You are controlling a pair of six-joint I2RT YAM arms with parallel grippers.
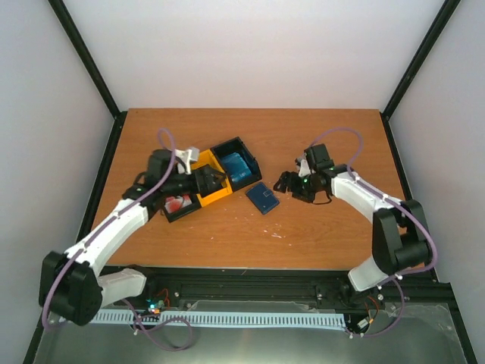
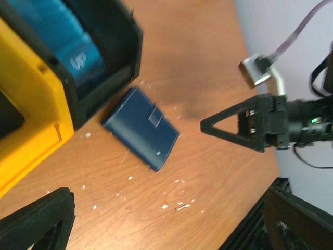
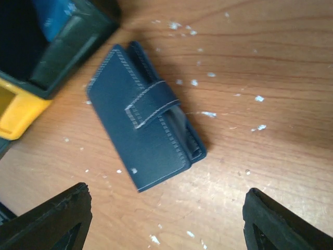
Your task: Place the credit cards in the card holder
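A navy leather card holder (image 1: 263, 198) with a snap strap lies closed on the table right of the boxes; it fills the middle of the right wrist view (image 3: 138, 120). Blue cards (image 1: 235, 166) lie in the right black box, red ones (image 1: 176, 203) in the left black box. My left gripper (image 1: 214, 177) hangs open over the yellow box (image 2: 36, 119), hiding much of it. My right gripper (image 1: 281, 182) is beside the holder on its right, above the table, its fingers apart with nothing between them.
The three joined boxes occupy the table's left-centre. Bare wood (image 1: 318, 235) surrounds the holder at the front and right, with small white flecks on it. Walls and dark frame rails border the table.
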